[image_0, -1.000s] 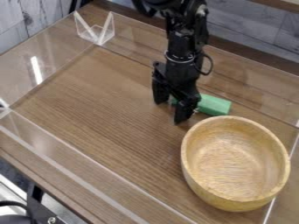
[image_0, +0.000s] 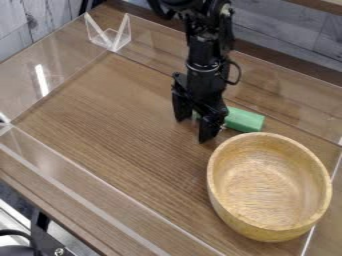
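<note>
My black gripper (image_0: 198, 112) is low over the wooden table, its fingers open and reaching down around the near-left end of a green block (image_0: 245, 121). The block lies on the table, partly hidden behind the fingers; whether they touch it is unclear. A large pale wooden bowl (image_0: 267, 185) sits in front, to the right of the gripper.
The table (image_0: 100, 145) is clear on the left and toward the front. A clear plastic V-shaped object (image_0: 110, 32) stands at the back left. A wall runs along the back right.
The gripper has shifted very slightly to the left. The green block and the bowl look unmoved.
</note>
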